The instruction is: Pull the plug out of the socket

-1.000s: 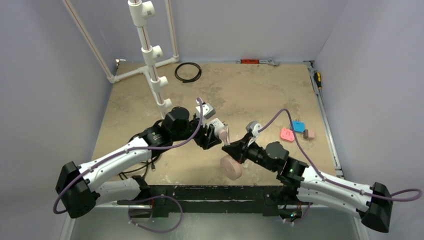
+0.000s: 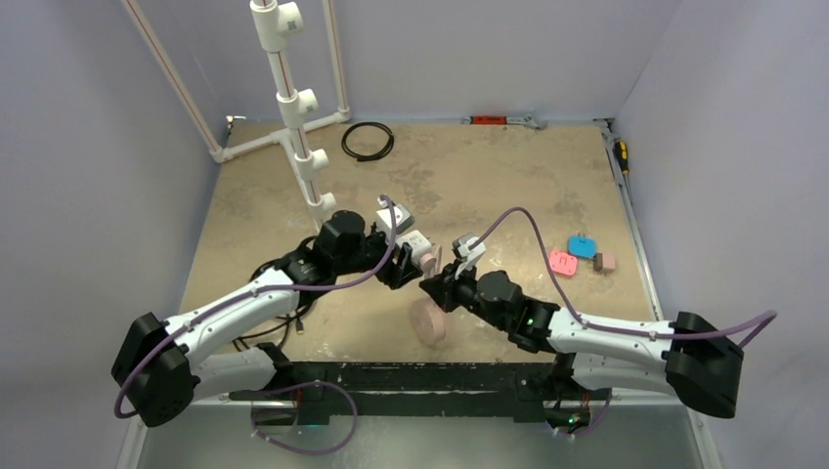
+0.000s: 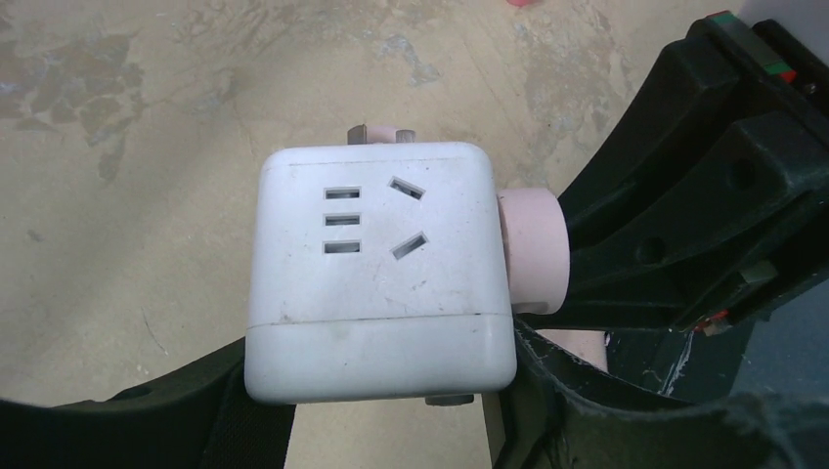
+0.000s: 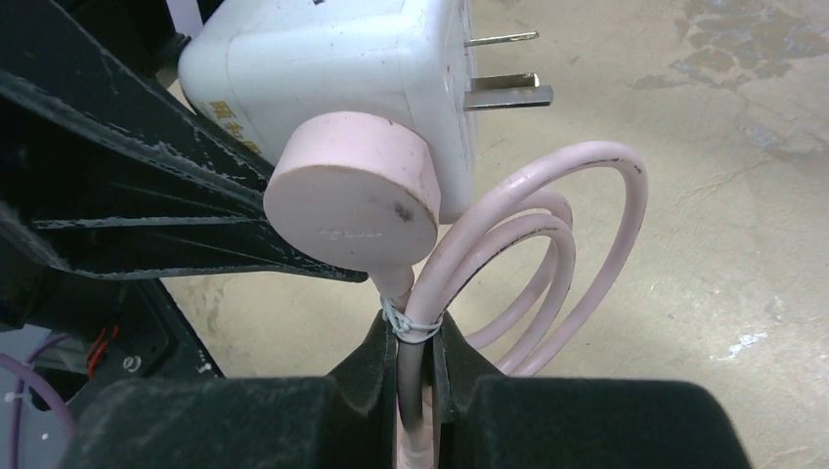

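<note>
A white socket cube (image 3: 376, 244) fills the middle of the left wrist view, between the fingers of my left gripper, which is shut on it; from above it (image 2: 414, 244) sits between both arms. A round pale pink plug (image 4: 347, 195) is against the cube's side, with metal prongs of the cube showing beside it. My right gripper is shut on the plug's pink cord (image 4: 401, 318), just below the plug, where loops are tied with a white tie.
Blue (image 2: 582, 245) and pink (image 2: 562, 262) blocks lie at the right, a coiled black cable (image 2: 367, 142) at the back. Black cables lie under my left arm. A white pipe stand rises at back left. The back middle of the board is clear.
Over the last second both grippers, the socket and the plug have shifted left, the right arm more visibly.
</note>
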